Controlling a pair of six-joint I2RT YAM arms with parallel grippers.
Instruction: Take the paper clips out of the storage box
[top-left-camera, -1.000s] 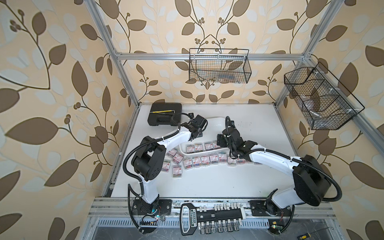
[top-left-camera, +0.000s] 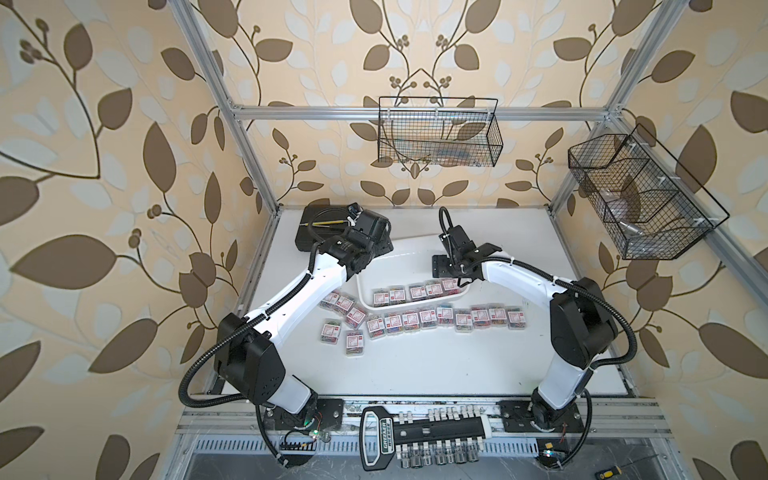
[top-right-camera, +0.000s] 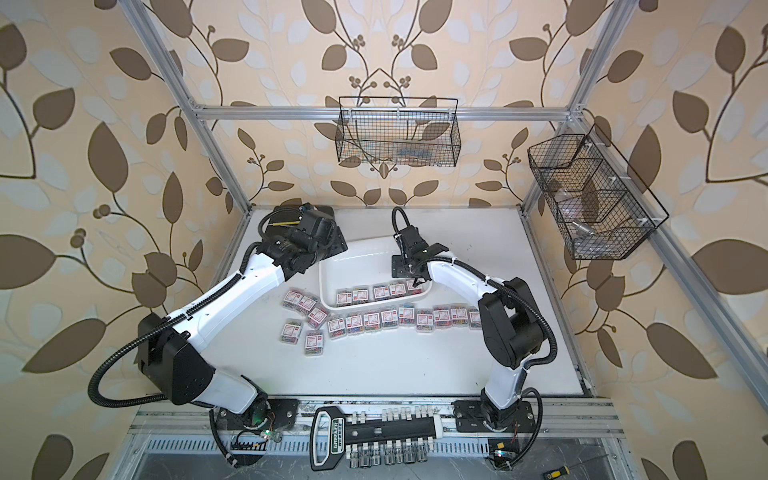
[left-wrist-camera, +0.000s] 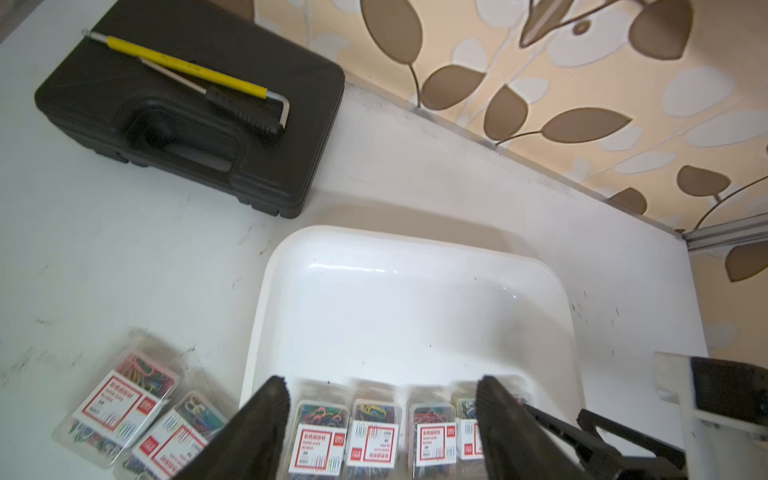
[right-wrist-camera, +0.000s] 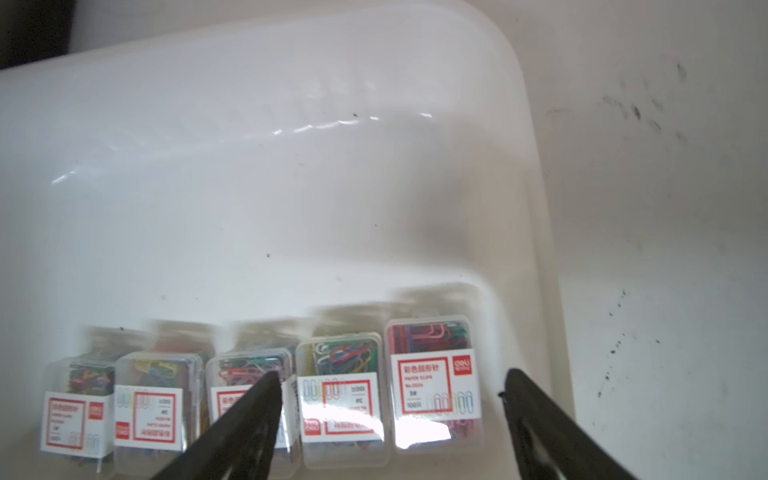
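Observation:
Several clear paper clip boxes with white labels (right-wrist-camera: 436, 384) stand in a row along the near side of the white storage box (left-wrist-camera: 416, 320). More paper clip boxes (top-left-camera: 410, 321) lie on the table in front of it and to its left. My left gripper is raised above the storage box's left end, its fingers (left-wrist-camera: 260, 428) spread apart. Over the right end hangs my right gripper, also open, its fingers (right-wrist-camera: 540, 428) blurred at the lower edge of its wrist view. Neither holds anything visible.
A black case (left-wrist-camera: 192, 104) with a yellow-handled tool on top is behind the storage box at left. Wire baskets (top-left-camera: 439, 132) hang on the back and right walls. Free table shows to the right and along the front.
My left arm has extended and risen, its gripper moving back and left. My right gripper has moved back, and its arm has swung inward. The paper clip boxes appear unmoved.

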